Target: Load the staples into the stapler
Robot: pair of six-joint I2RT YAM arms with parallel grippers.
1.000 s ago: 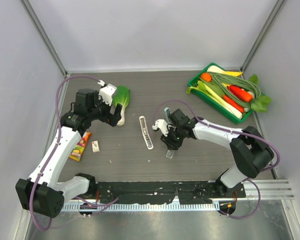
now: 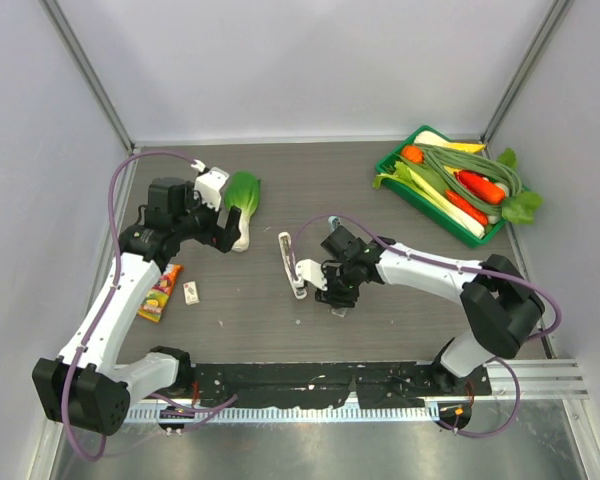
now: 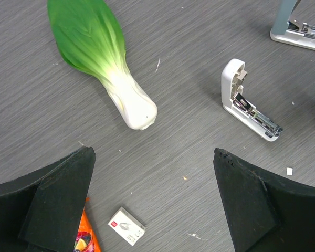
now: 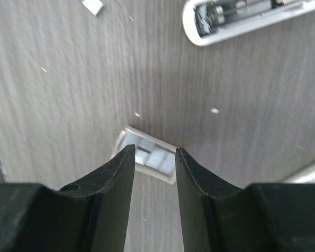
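A white stapler point(image 2: 288, 255) lies opened on the table, its metal magazine point(image 3: 254, 115) exposed. In the right wrist view a small off-white tray point(image 4: 152, 153) holding strips of staples sits right under the fingertips. My right gripper is partly open over that tray, fingers apart; whether they touch it I cannot tell. From above, the right gripper mostly covers the tray point(image 2: 339, 312). My left gripper is wide open and empty, high over the left side. A small staple box point(image 3: 127, 226) lies below it, left of the white stapler.
A blue-grey stapler point(image 3: 283, 21) stands behind the right gripper. Bok choy point(image 2: 243, 200) lies near the left gripper, an orange snack bag point(image 2: 159, 293) at far left. A green vegetable basket point(image 2: 470, 235) fills the back right. The front middle is clear.
The right gripper has shifted slightly left and toward the front edge, and now covers more of the tray. My left arm, the staplers and the staple box have stayed put.
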